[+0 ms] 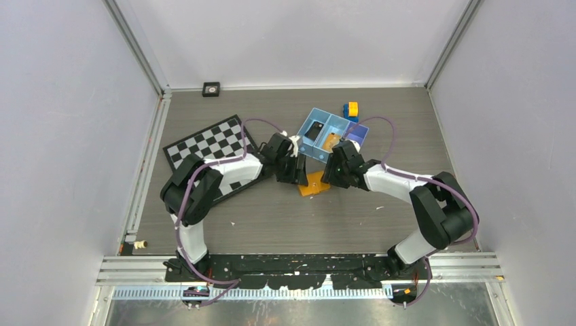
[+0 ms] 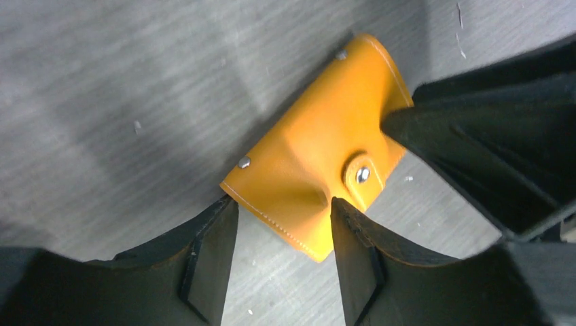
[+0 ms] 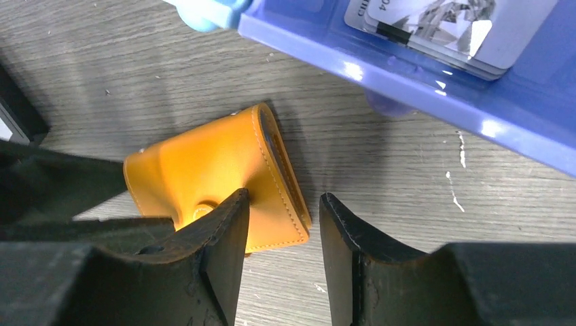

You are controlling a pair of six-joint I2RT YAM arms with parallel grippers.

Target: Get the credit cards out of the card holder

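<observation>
The orange card holder point(image 1: 314, 184) sits on the table between my two grippers, its snap tab visible in both wrist views. My left gripper is open, with one end of the holder point(image 2: 309, 146) showing between its fingers. At the opposite end, my right gripper also stands open. Its left finger point(image 3: 234, 221) overlaps the holder point(image 3: 204, 163) in view, while a small gap separates the other finger from the holder's edge. A dark slit runs along that edge; no card can be made out inside.
Just behind the holder stands a blue divided tray point(image 1: 303, 144) holding a dark item point(image 1: 314, 130) and an orange piece point(image 1: 331, 141). Flat cards point(image 3: 441, 30) lie in its right compartment. A chessboard point(image 1: 210, 145) lies under the left arm. The front table is clear.
</observation>
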